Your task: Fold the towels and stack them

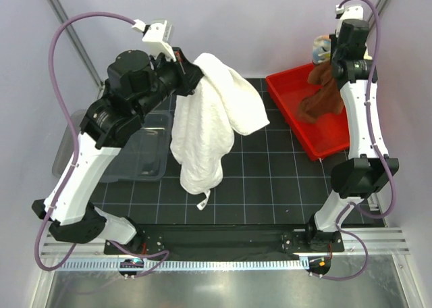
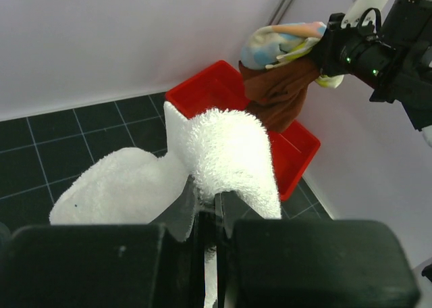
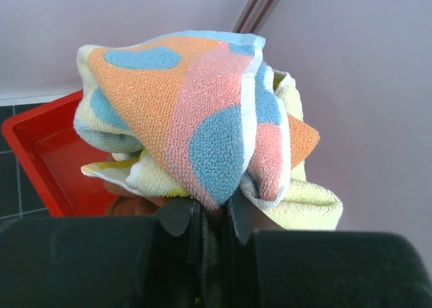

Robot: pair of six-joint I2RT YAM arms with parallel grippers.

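A white towel (image 1: 201,136) hangs in the air over the dark tiled table, my left gripper (image 1: 191,78) shut on its upper edge. In the left wrist view the white towel (image 2: 223,152) bunches out from between the fingers. At the far right my right gripper is shut on a patterned towel (image 3: 175,92) in orange, pink, blue and yellow, which bulges above its fingers. Below that one a brown towel (image 1: 322,95) hangs over the red bin (image 1: 297,122); whether the right fingers pinch it too is hidden.
A clear grey plastic bin (image 1: 145,149) stands at the left, partly behind the left arm. The tiled table (image 1: 263,186) is bare in the middle and front. A wall (image 1: 412,119) rises close beside the right arm.
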